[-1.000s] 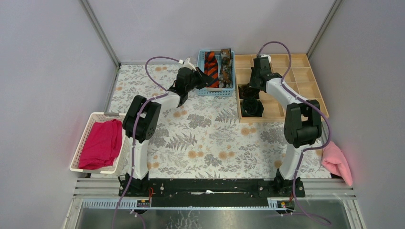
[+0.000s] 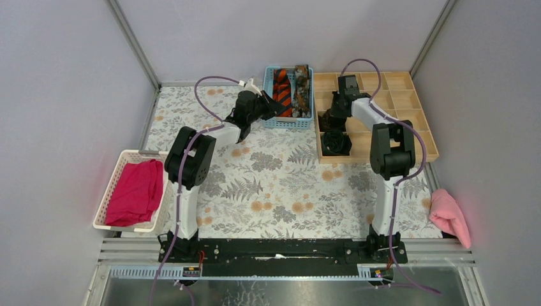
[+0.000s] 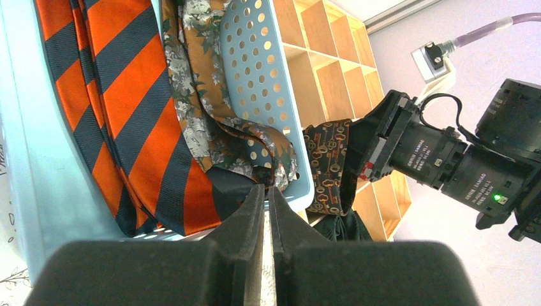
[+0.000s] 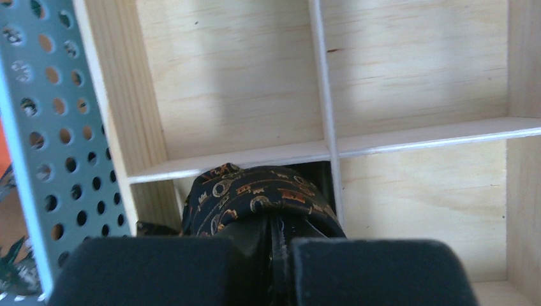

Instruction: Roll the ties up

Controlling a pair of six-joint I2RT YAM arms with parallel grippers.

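A dark brown tie with a gold pattern (image 4: 258,196) lies bunched up in a compartment of the wooden divider box (image 2: 413,119). In the right wrist view my right gripper reaches down against this tie, its fingers shut; the tips are partly hidden. A dark green rolled tie (image 2: 336,143) fills the compartment in front. An orange-and-navy striped tie (image 3: 137,95) and a brown floral tie (image 3: 198,83) lie lengthwise in the blue basket (image 3: 258,57). Over the basket's near rim my left gripper is shut to a narrow gap; I cannot make out anything between its fingers.
The box's other visible compartments are empty. A white basket (image 2: 100,209) with red cloth (image 2: 136,191) stands at the left, and a pink cloth (image 2: 449,215) lies at the right edge. The flowered table (image 2: 281,185) is clear in the middle.
My right arm's elbow has swung left, and its gripper has shifted slightly at the brown tie's compartment. The left arm and the basket look unmoved.
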